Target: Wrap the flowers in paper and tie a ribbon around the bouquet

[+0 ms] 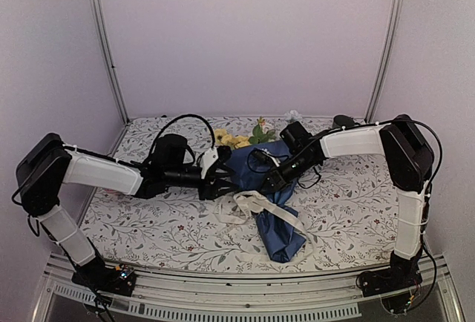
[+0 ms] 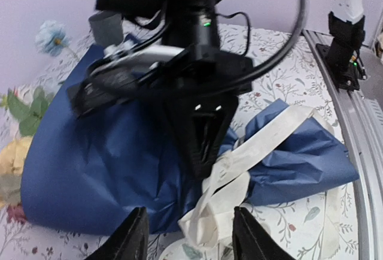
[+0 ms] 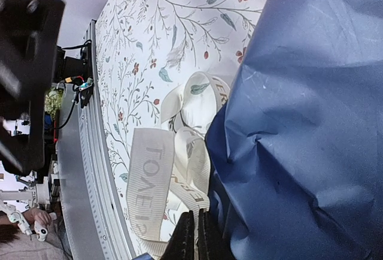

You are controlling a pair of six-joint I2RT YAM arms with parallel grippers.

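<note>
The bouquet lies wrapped in blue paper (image 1: pixel 280 239), its yellow flowers (image 1: pixel 236 141) toward the back. A cream lettered ribbon (image 3: pixel 149 179) is looped around the narrow waist, with loose folds to the left and a tail running down to the right over the paper. At that waist my right gripper is shut on a fold of the ribbon. My left gripper (image 1: pixel 230 186) stands open just left of it; in the left wrist view its fingers (image 2: pixel 133 236) are apart, with the ribbon loop (image 2: pixel 200 227) beyond them and nothing held. The knot area is partly hidden by the right gripper.
A dark mug (image 1: pixel 343 121) stands at the back right, behind the right arm. A pale blue flower (image 1: pixel 292 116) pokes out near it. The two grippers are close together over the bouquet; the front left and right of the table are clear.
</note>
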